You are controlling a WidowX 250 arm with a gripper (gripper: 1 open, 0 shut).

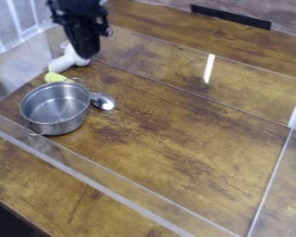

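My dark gripper [93, 44] hangs blurred at the top left of the camera view, above a white object [67, 61] that it partly covers; whether it is open or shut is unclear. A steel pot [55, 108] with wire handles stands on the wooden table at the left. Behind it lies a small yellow-green item [55, 78], and a spoon [101, 101] lies at its right.
Clear panels edge the table [200, 157] on several sides. A wide stretch of bare wood fills the middle and right. A dark strip [231, 17] is at the back.
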